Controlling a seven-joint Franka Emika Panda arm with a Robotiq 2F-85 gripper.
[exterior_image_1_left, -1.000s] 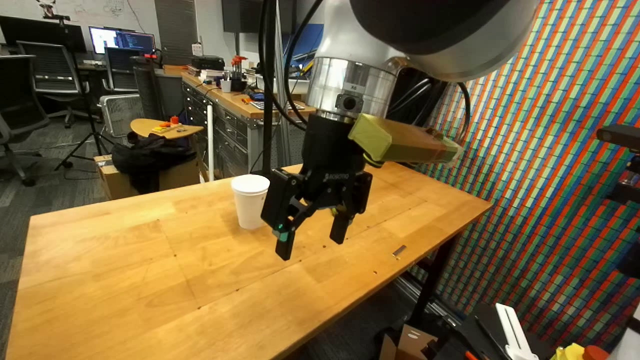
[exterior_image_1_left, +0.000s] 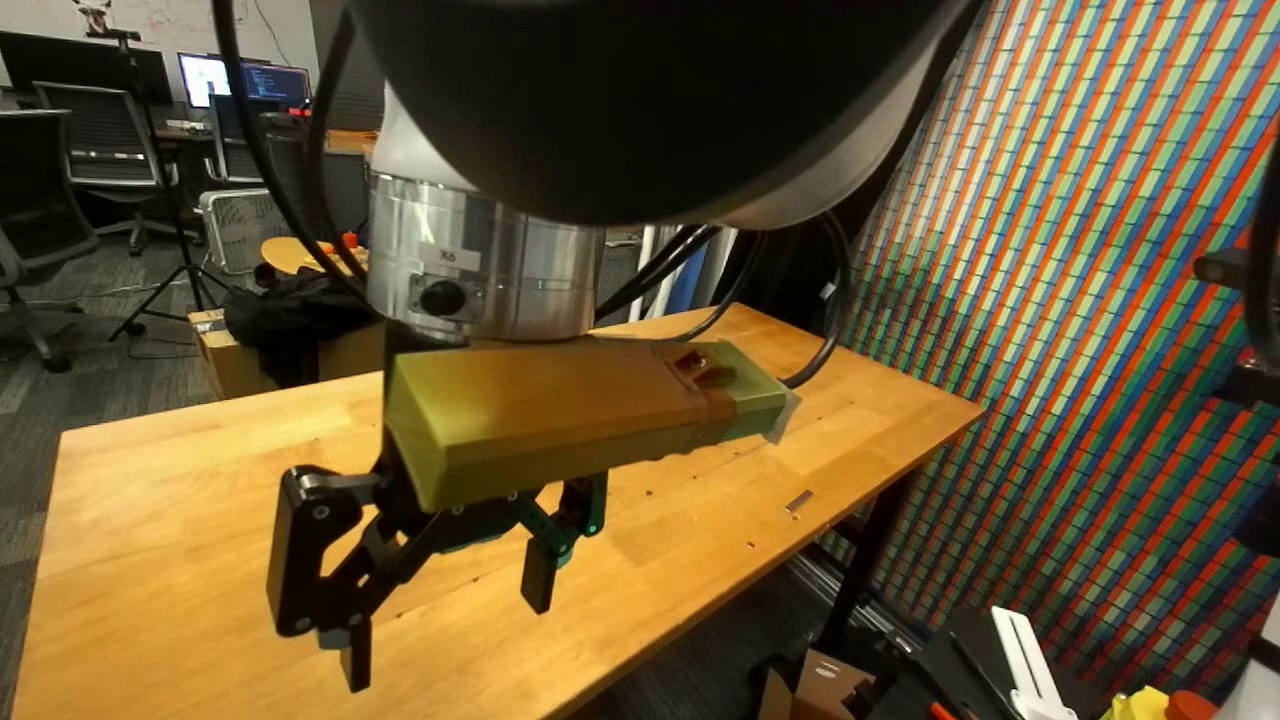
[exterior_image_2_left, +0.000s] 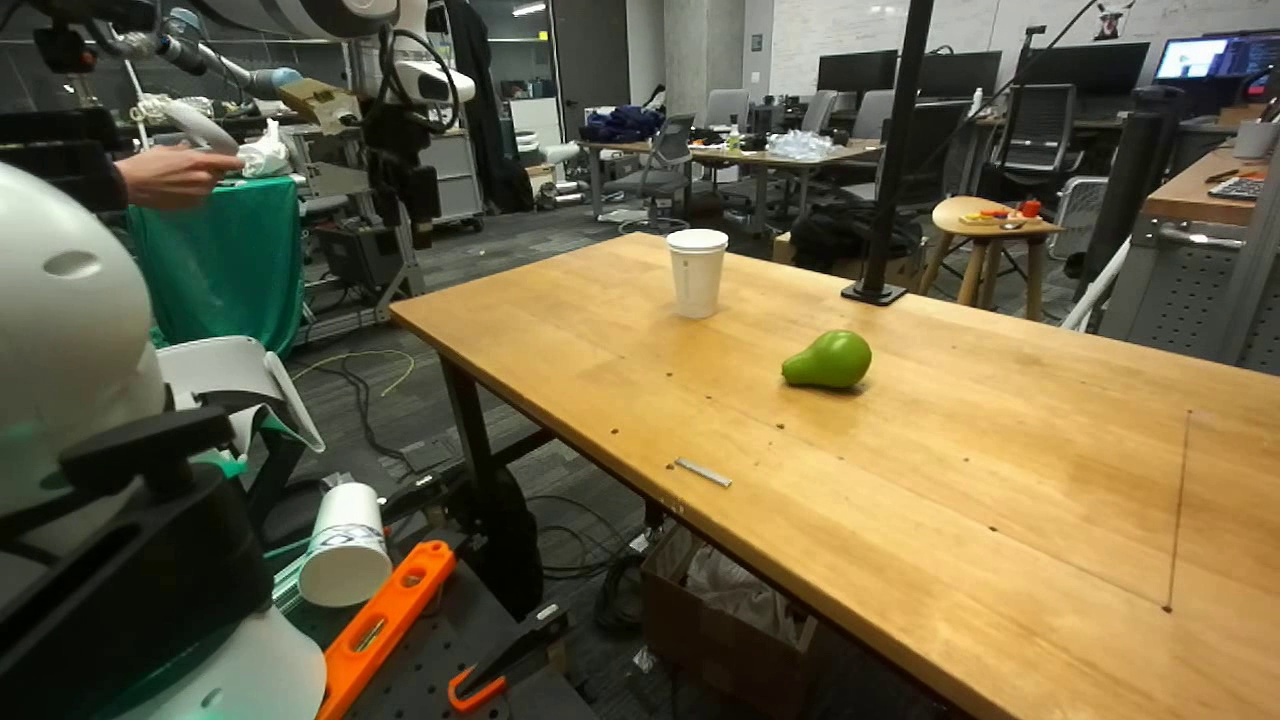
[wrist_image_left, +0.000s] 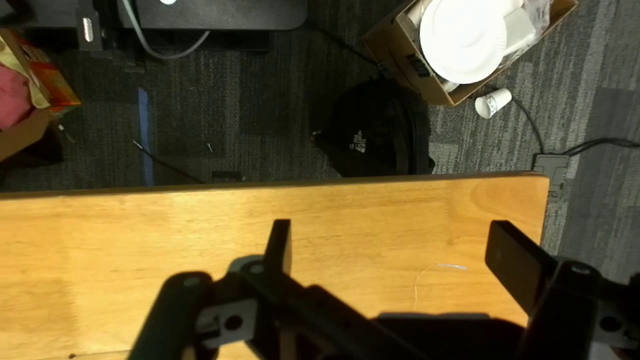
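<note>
My gripper (exterior_image_1_left: 447, 614) hangs over the near left part of the wooden table (exterior_image_1_left: 180, 480) in the first exterior view, fingers pointing down. It is open. In the wrist view its two dark fingertips (wrist_image_left: 279, 246) stand wide apart, with only bare tabletop visible between them. A white lidded paper cup (exterior_image_2_left: 697, 276) stands upright near the far edge of the table in the second exterior view. To its right lies a green pear (exterior_image_2_left: 828, 360) on its side. Neither the cup nor the pear shows in the wrist view, and my arm blocks their area in the first exterior view.
A black post (exterior_image_2_left: 894, 168) rises from the table's back edge, right of the cup. A short metal strip (exterior_image_2_left: 703, 472) lies near the front edge. Much of the right-hand tabletop is clear. Beyond the edge, a box with white plates (wrist_image_left: 463, 39) rests below.
My arm and gripper have swung left and closer to the camera in the first exterior view, now covering the cup.
</note>
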